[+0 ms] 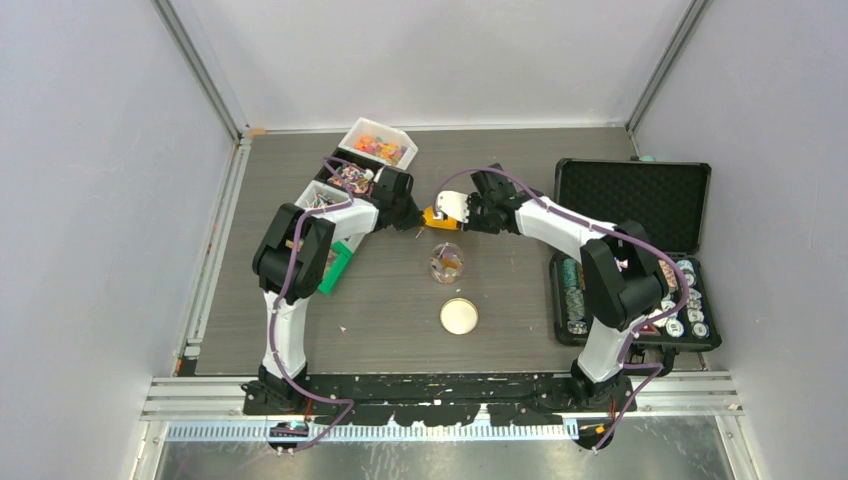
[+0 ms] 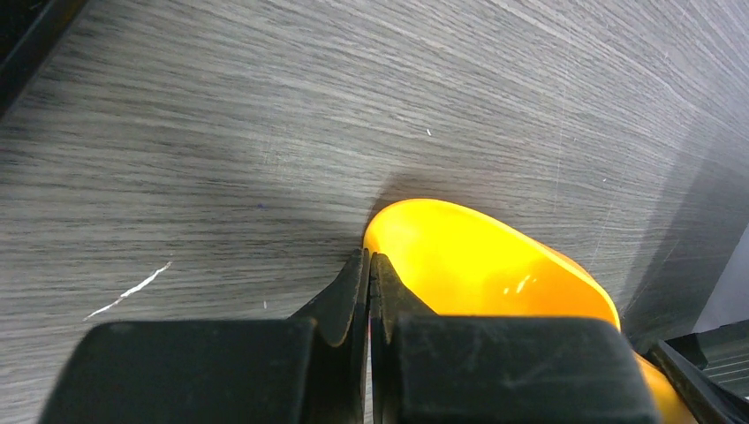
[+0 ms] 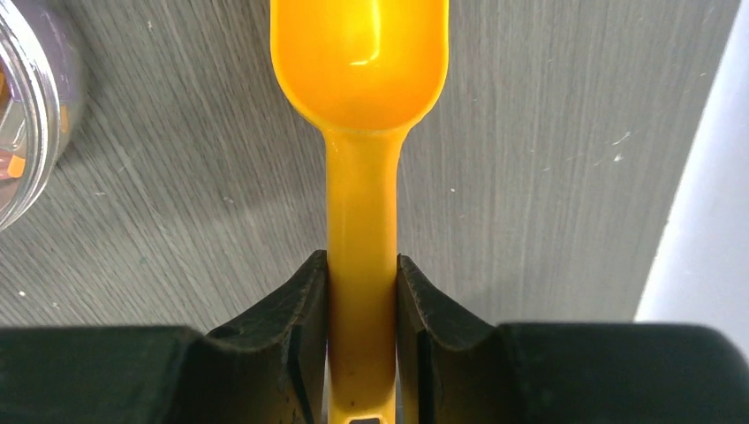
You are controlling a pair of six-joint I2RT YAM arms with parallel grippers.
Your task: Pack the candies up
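A yellow scoop (image 3: pixel 362 203) is clamped by its handle in my right gripper, bowl pointing away from the hand. The part of the bowl in view looks empty. In the left wrist view, the tips of my shut left gripper meet right at the edge of the scoop's bowl (image 2: pixel 442 256); nothing shows between them, and whether they touch it I cannot tell. Below the scoop in the top view stands a clear jar (image 1: pixel 447 263) with some candies inside. Candies fill a white bin (image 1: pixel 405 158) and a black bin beside it, partly behind the left arm.
A round pale lid (image 1: pixel 459 316) lies in front of the jar. At the left, a green bin (image 1: pixel 334 275) ends the row of bins under the left arm. An open black case (image 1: pixel 632 205) with poker chips occupies the right. The middle front table is clear.
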